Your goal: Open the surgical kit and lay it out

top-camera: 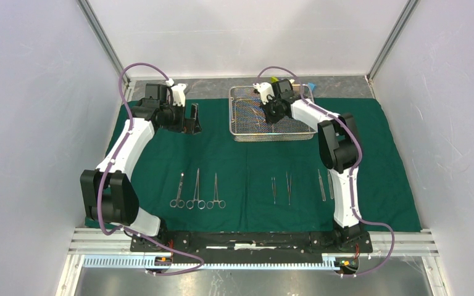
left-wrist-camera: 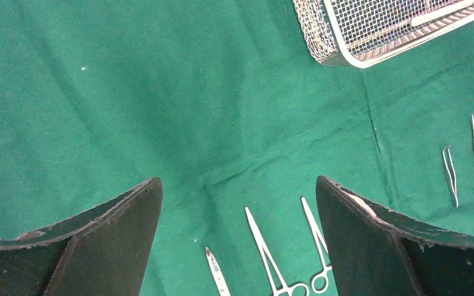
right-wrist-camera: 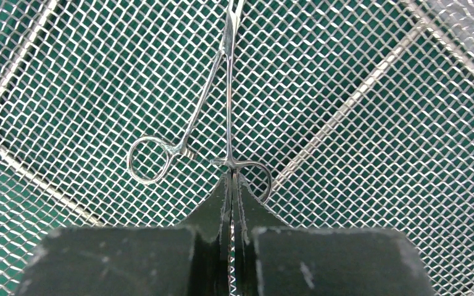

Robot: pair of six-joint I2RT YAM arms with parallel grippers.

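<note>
In the right wrist view, a clamp with ring handles (right-wrist-camera: 229, 111) lies on the wire mesh with its handles spread apart. My right gripper is shut, its tips right at the top of the clamp's right-hand ring. Whether any thin metal is pinched between them I cannot tell. The wire basket (top-camera: 271, 138) stands at the back of the green cloth, under my right arm. Left of the basket, my left gripper is wide open above bare cloth. Three ring-handled instruments (top-camera: 197, 191) lie in a row at the front left.
Two tweezers (top-camera: 289, 189) lie at the front centre. Farther right, two slim instruments (top-camera: 321, 185) lie beside the right forearm. Something yellow-green (top-camera: 274, 79) and a blue piece (top-camera: 311, 86) show behind the basket. Cloth at the far right is bare.
</note>
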